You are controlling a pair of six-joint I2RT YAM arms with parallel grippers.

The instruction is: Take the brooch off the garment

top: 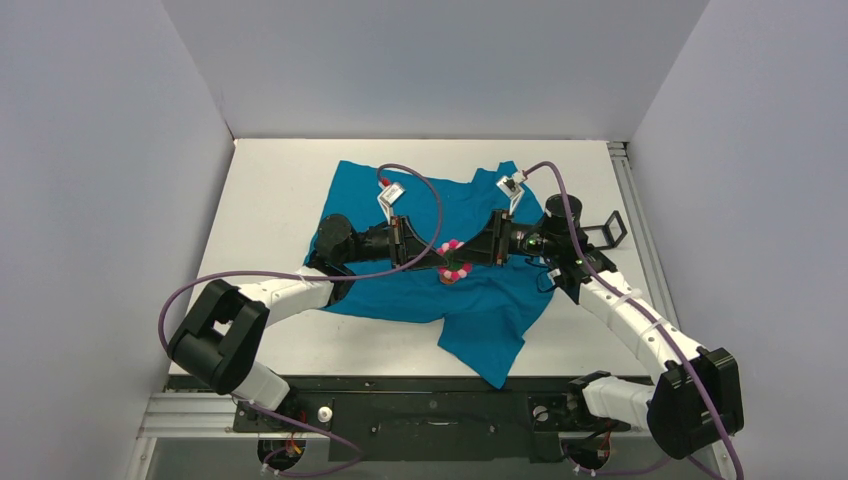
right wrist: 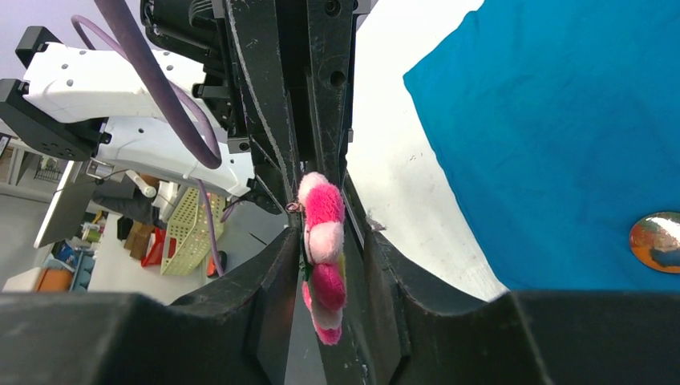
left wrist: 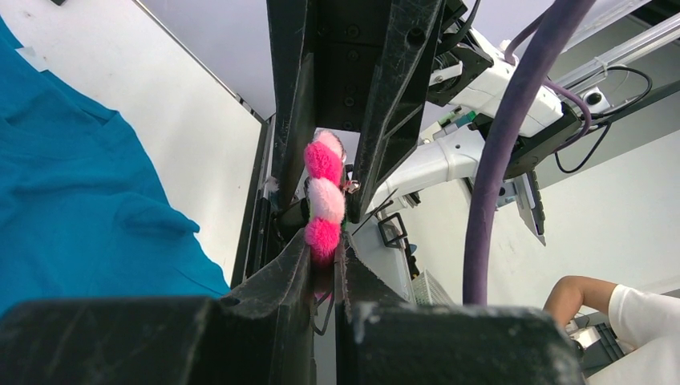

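Observation:
A plush flower brooch (top: 452, 271), pink and white petals round a green middle, is held above the blue garment (top: 405, 295). My left gripper is shut on its near edge, and the flower stands edge-on in that wrist view. From the other side, my right gripper reaches round the flower, its fingers apart with a gap beside the petals. A small metal piece (left wrist: 351, 187) sticks out from the flower's back. Clear of the flower, the garment lies flat beneath both grippers.
On the cloth lies a shiny reddish oval disc (right wrist: 659, 243). A black frame-like object (top: 607, 232) rests at the table's right edge. White tabletop (top: 270, 190) is bare at the left and back. Purple cables loop over both arms.

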